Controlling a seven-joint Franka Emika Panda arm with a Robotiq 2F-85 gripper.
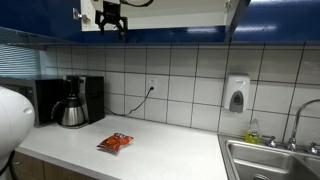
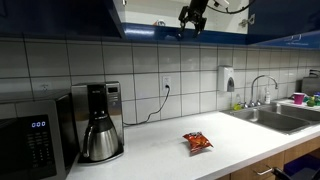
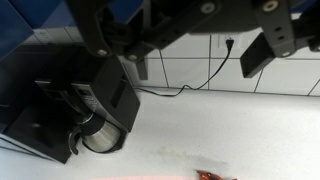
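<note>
High up by the blue-edged cabinet, my gripper hangs well above the counter. Its fingers are spread wide in the wrist view, and between them only wall tiles and a cord show, so the gripper is open and empty. A red packet lies flat on the white counter, far below. Only the tip of the packet shows at the wrist view's bottom edge. In exterior view 2 the gripper is in front of the cabinet's pale interior, with the packet below.
A coffee maker with a steel carafe stands beside a black microwave at the left. A black cord runs from the wall outlet. At right are a soap dispenser and a sink. Mid-counter is mostly clear.
</note>
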